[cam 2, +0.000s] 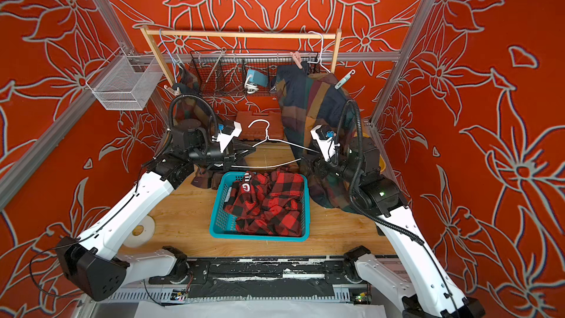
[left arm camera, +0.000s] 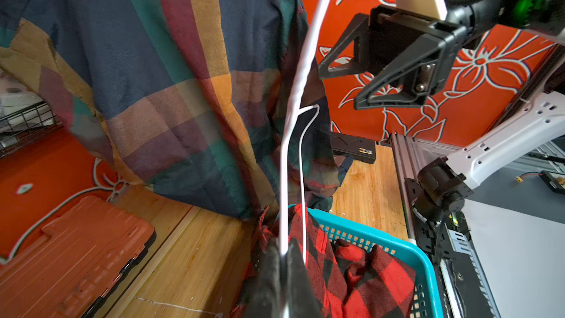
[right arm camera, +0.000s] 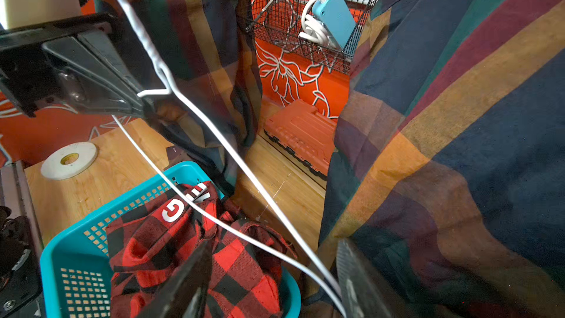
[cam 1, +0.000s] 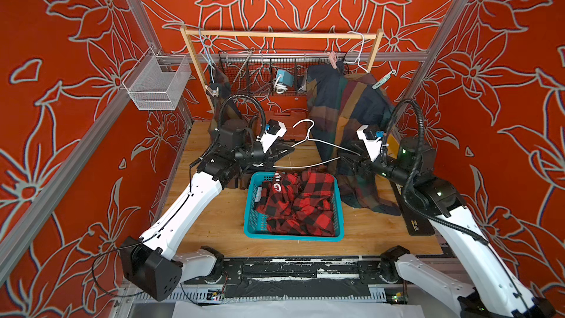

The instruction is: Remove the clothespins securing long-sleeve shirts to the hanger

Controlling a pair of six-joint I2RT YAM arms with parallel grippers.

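Observation:
A white wire hanger (cam 1: 309,166) is bare, held level above the basket. My left gripper (cam 1: 290,147) is shut on one side of its wire; in the left wrist view the wire runs between the fingers. My right gripper stands open, with the hanger's other end reaching between its fingers. A red-and-black checked shirt (cam 1: 300,203) lies in the teal basket (cam 1: 294,237). On the rack, a dark plaid shirt (cam 1: 332,103) bears a pink clothespin (cam 1: 333,60) and a pale teal clothespin (cam 1: 383,79). Another clothespin (cam 1: 212,91) is at the left garment (cam 1: 220,103).
The wooden rack (cam 1: 282,34) stands at the back before a black wire basket (cam 1: 238,70). A white mesh basket (cam 1: 157,89) hangs at left. An orange case (right arm camera: 303,132) lies on the table behind the hanger. Bare table shows left of the teal basket.

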